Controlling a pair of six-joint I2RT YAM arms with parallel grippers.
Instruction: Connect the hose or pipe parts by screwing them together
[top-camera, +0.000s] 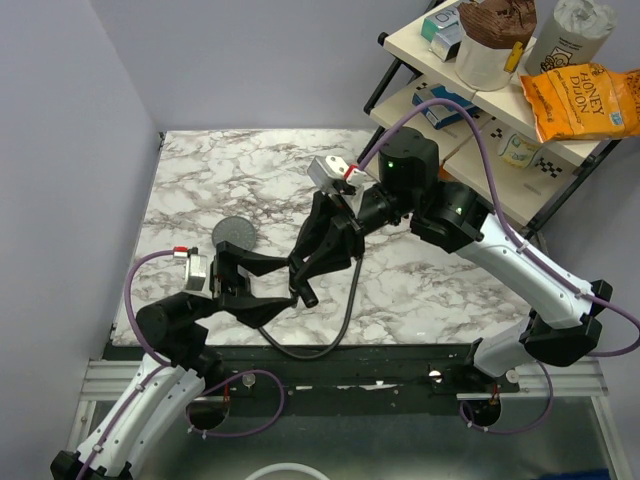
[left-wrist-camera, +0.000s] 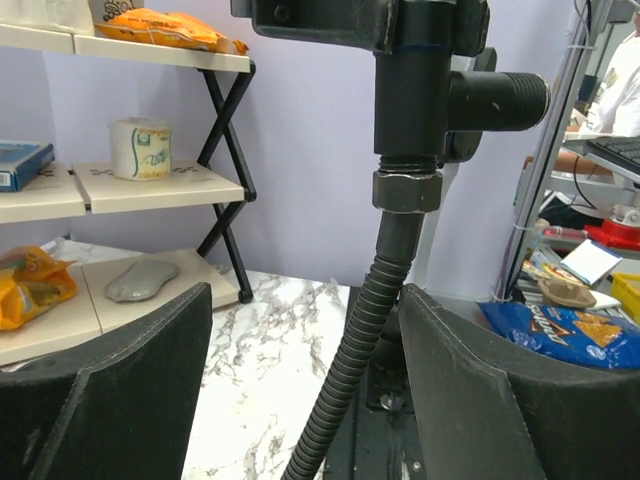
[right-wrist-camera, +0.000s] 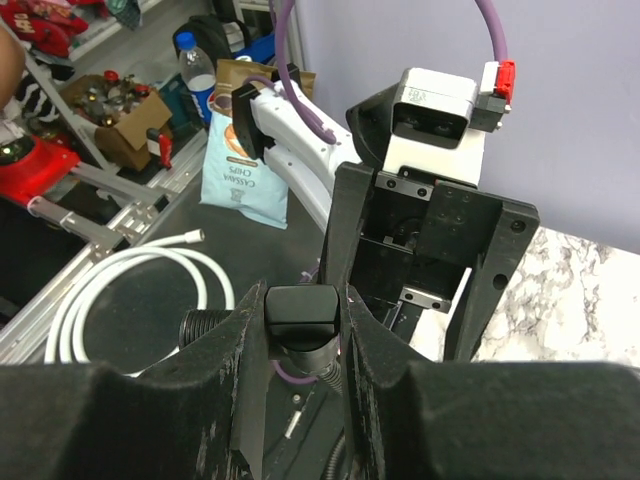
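Observation:
My right gripper is shut on a black tee-shaped hose connector (left-wrist-camera: 410, 100), from which a corrugated hose (left-wrist-camera: 350, 360) with a hex nut hangs down. My left gripper stands open just below the connector, its fingers either side of the hose; whether they touch it cannot be told. In the top view the hose (top-camera: 350, 310) loops over the marble counter (top-camera: 190, 160) toward a grey round shower head (top-camera: 234, 232), whose handle is partly hidden by the left arm.
A shelf unit (top-camera: 420, 40) with bags, boxes and canisters fills the back right. A coiled white hose (right-wrist-camera: 80, 310) lies on the dark surface beyond the counter. The counter's back left is clear.

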